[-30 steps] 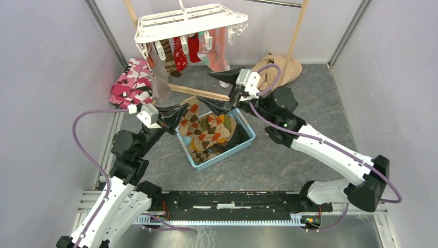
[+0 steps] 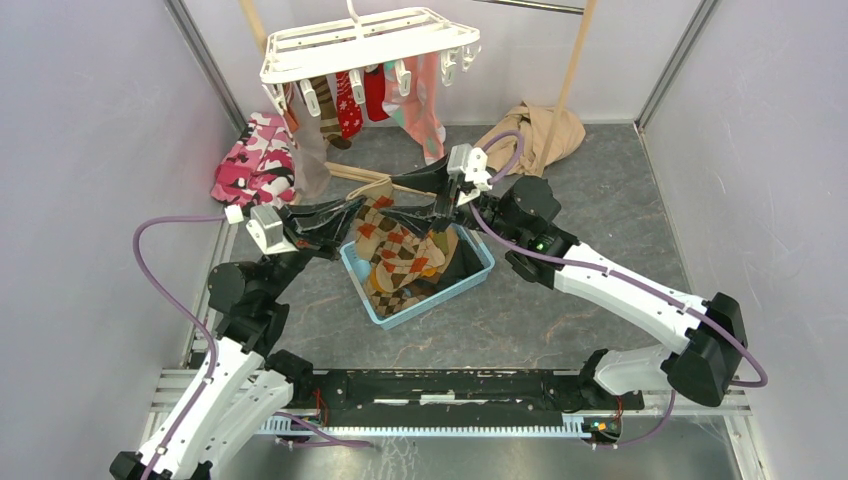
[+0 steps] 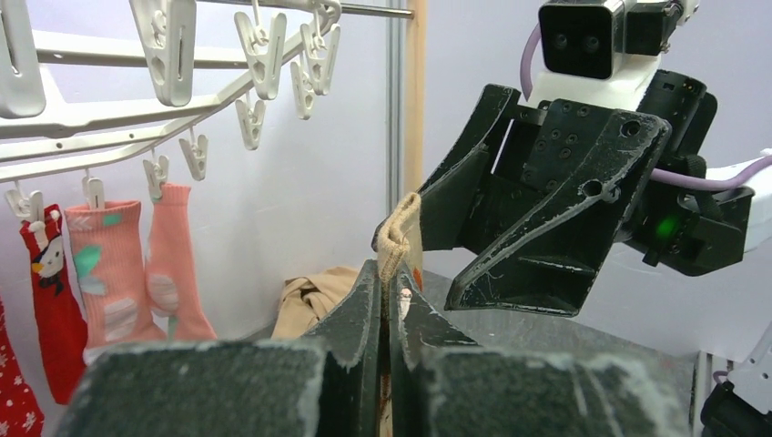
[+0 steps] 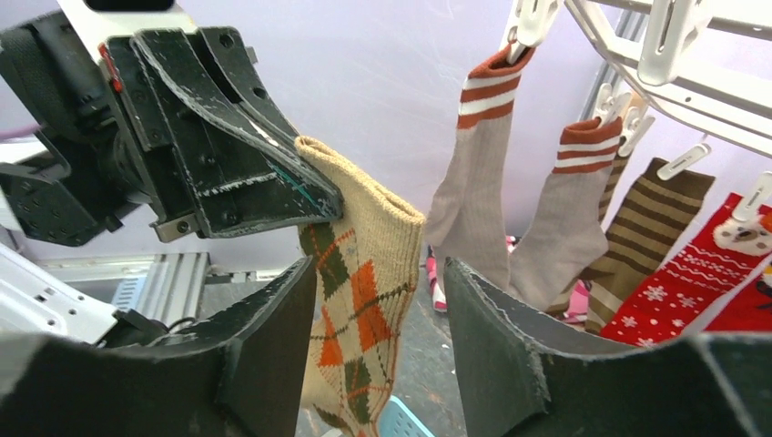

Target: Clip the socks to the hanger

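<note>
My left gripper (image 2: 352,210) is shut on the cuff of a tan argyle sock (image 4: 360,309), which hangs beneath it over the blue basket (image 2: 430,305). In the right wrist view the sock stands between the fingers of my right gripper (image 2: 392,197), which is open around it, close beside the left one. The white hanger (image 2: 370,45) at the back has clips with several socks hanging, among them pink socks (image 3: 111,273), a red snowflake sock (image 4: 683,282) and grey striped-cuff socks (image 4: 469,182).
More socks lie in the basket. A pink camo cloth (image 2: 250,165) lies at the back left and a tan cloth (image 2: 545,130) at the back right, beside a wooden pole. The floor at the front right is clear.
My right gripper has moved left and down toward the sock held by the left one. The left gripper has shifted slightly, still holding it.
</note>
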